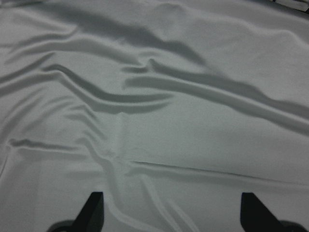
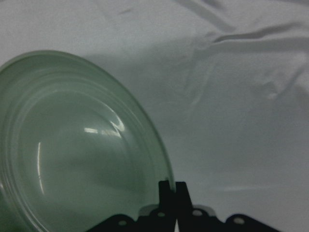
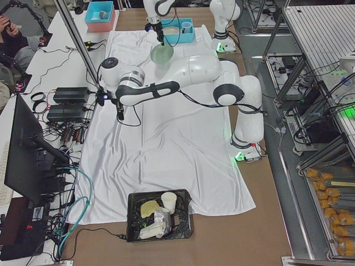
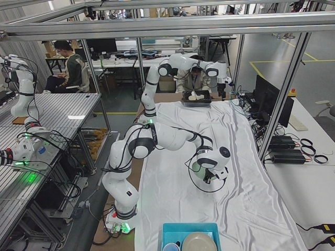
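A pale green plate (image 3: 160, 55) (image 2: 82, 145) is raised into view at the far end of the white cloth. My right gripper (image 4: 208, 177) is shut on its rim, which runs between the fingertips in the right wrist view. In the camera right view the plate is mostly hidden behind that arm. My left gripper (image 3: 111, 102) stands open above the cloth, with only fabric seen below its widely spaced fingers.
A blue bin (image 4: 189, 227) (image 3: 186, 37) holding dishes stands at the far end in the camera left view. A black tray (image 3: 130, 219) with a cup and packaging sits at the other end. Cloth between is largely clear; monitors and cables line one side.
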